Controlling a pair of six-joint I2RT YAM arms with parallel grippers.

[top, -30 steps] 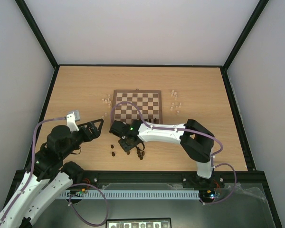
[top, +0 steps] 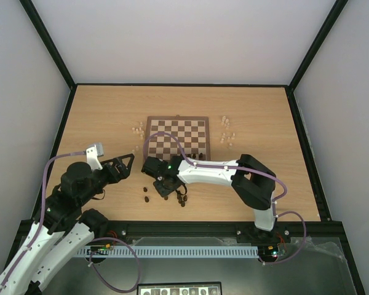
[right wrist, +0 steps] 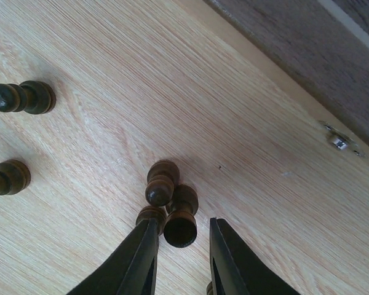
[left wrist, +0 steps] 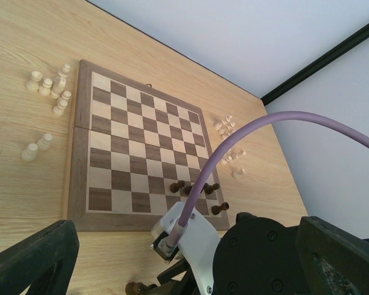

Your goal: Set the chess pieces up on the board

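Observation:
In the top view the checkered chessboard (top: 178,136) lies mid-table, and several dark pieces (left wrist: 220,208) stand along its near side in the left wrist view. My right gripper is partly open above a tight cluster of dark pieces off the board. The head of one dark piece (right wrist: 181,231) shows between its fingers, with gaps on both sides; a second dark piece (right wrist: 162,181) stands against it and a third (right wrist: 150,215) is partly behind the left finger. My left gripper (top: 131,161) hangs open and empty, left of the board.
Two more dark pieces (right wrist: 31,97) stand apart at left in the right wrist view. Light pieces (left wrist: 59,81) stand left of the board, and others (top: 227,137) at its right. A metal clasp (right wrist: 339,141) sticks out from the board's edge. The far table is clear.
In the top view, both arms stand practically where they were, the right one at most slightly shifted. The pieces look the same.

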